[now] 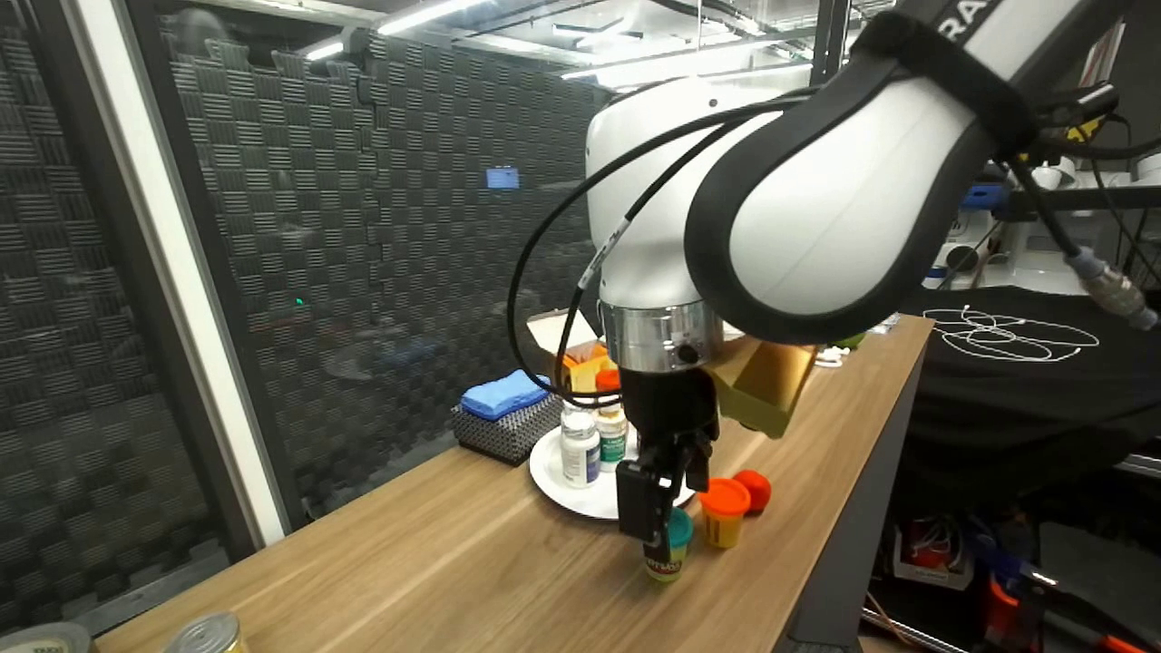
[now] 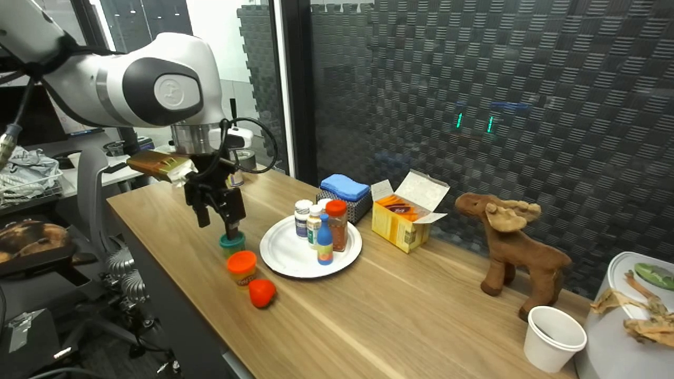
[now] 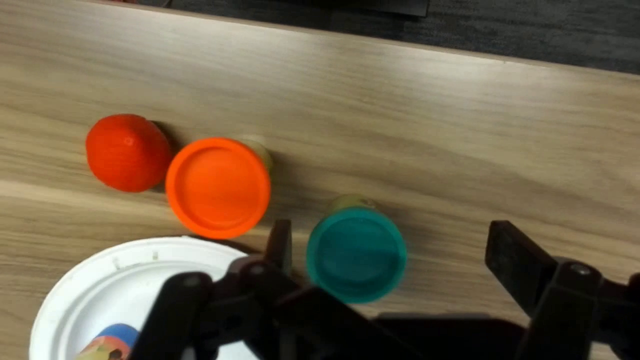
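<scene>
A Play-Doh tub with a teal lid [image 3: 356, 255] stands upright on the wooden counter. In the wrist view it lies between the two spread fingers of my gripper, nearer the left one. My gripper is open, pointing down just over the tub; whether a finger touches it I cannot tell. An orange-lidded tub [image 2: 243, 265] stands right beside it, with a red, rounded object [image 2: 262, 292] close by. The white plate [image 2: 284, 262] holds several bottles, among them a blue one [image 2: 325, 242].
Behind the plate are a dark box with a blue cloth [image 2: 344, 186] and an open yellow carton [image 2: 404, 224]. A plush moose [image 2: 521, 246] and white paper cups [image 2: 553, 338] stand farther along. Bare counter lies on the tub's other side, toward a can [image 1: 207, 635].
</scene>
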